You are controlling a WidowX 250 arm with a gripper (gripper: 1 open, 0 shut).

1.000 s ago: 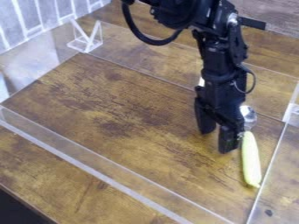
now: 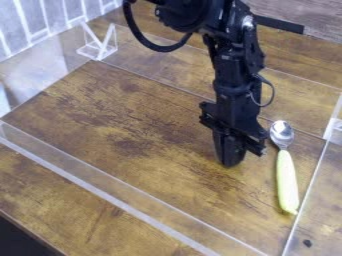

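My black gripper (image 2: 230, 146) reaches down from the top to low over the wooden table at centre right, its fingers close together near the surface; whether anything is between them is hidden. To its right lies a spoon with a silver bowl (image 2: 281, 133) and a long pale yellow-green handle, apart from the gripper.
The wooden table (image 2: 107, 130) is clear across its left and front. A clear acrylic stand (image 2: 99, 42) is at the back left, beside a grey surface with white lines. Clear strips run along the table's edges.
My gripper has moved left, away from the spoon, and its lower part looks narrower. The spoon, more covered earlier, is now in full view.
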